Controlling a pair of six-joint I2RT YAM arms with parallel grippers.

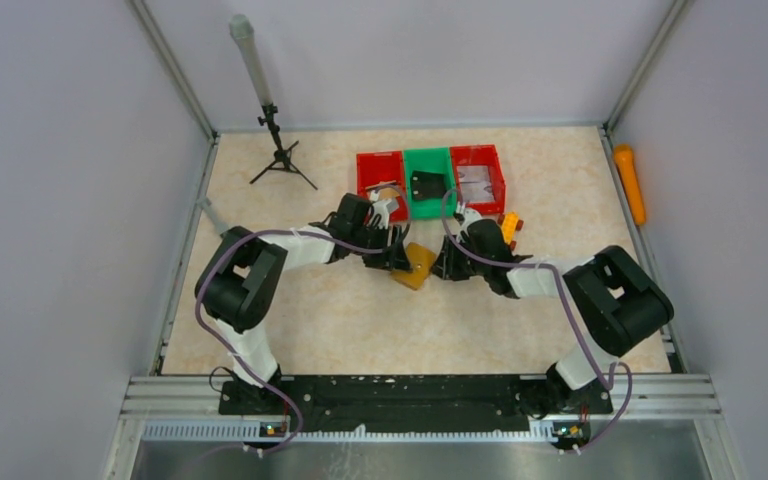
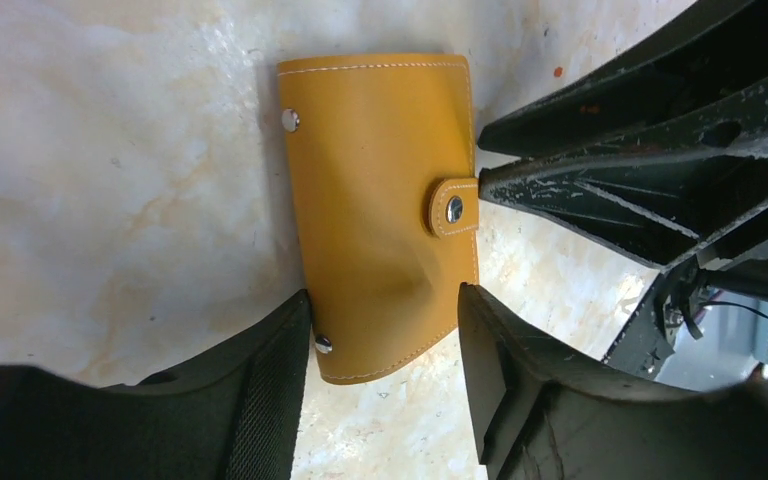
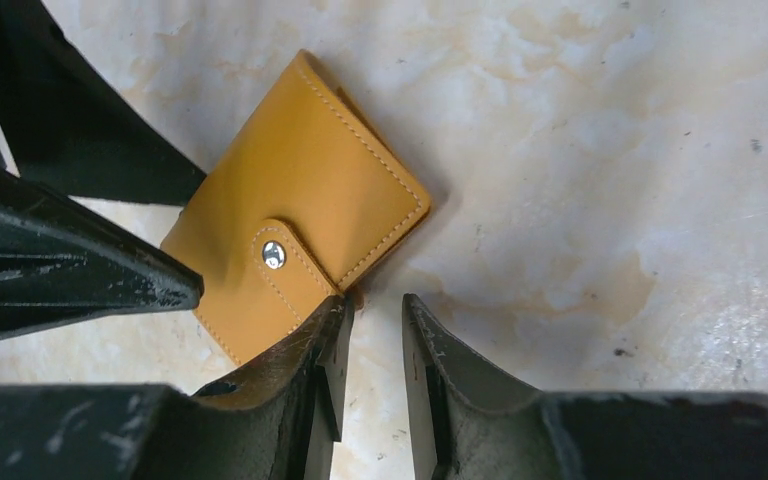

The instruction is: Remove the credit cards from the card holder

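Observation:
The tan leather card holder (image 2: 375,230) lies flat on the table, its strap (image 2: 456,207) snapped down; no cards show. In the left wrist view my left gripper is open, its fingers (image 2: 270,375) spread to either side of the holder's lower end. My right gripper stands part open beside the strap edge. One of its fingers (image 3: 330,325) is at the end of the strap (image 3: 290,268), and the gap between the fingers looks empty. From above, both grippers are seen on opposite sides of the card holder (image 1: 420,262).
Behind the grippers stand red and green bins (image 1: 427,205) with several things inside. A yellow toy (image 1: 509,226) lies close to my right arm. At the back left is a tripod (image 1: 283,160). The table's front middle is clear.

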